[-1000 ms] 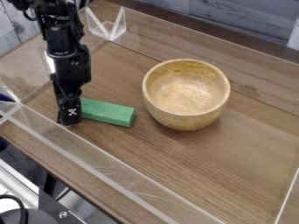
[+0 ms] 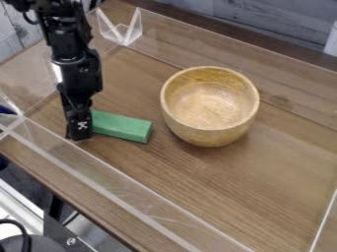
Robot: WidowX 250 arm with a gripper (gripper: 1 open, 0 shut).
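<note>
A green block point(image 2: 124, 125) lies on the wooden table, left of a round wooden bowl point(image 2: 210, 103). My black gripper point(image 2: 81, 123) hangs low at the block's left end, partly over it. Whether its fingers touch or hold the block I cannot tell, and the dark fingers hide how far apart they stand.
The bowl stands a short way right of the block. The table point(image 2: 224, 197) is clear at the front and right. Transparent edges run along the left side, with a dark area and cables at the lower left.
My arm above the gripper has shifted slightly to the left. The block and bowl look unchanged.
</note>
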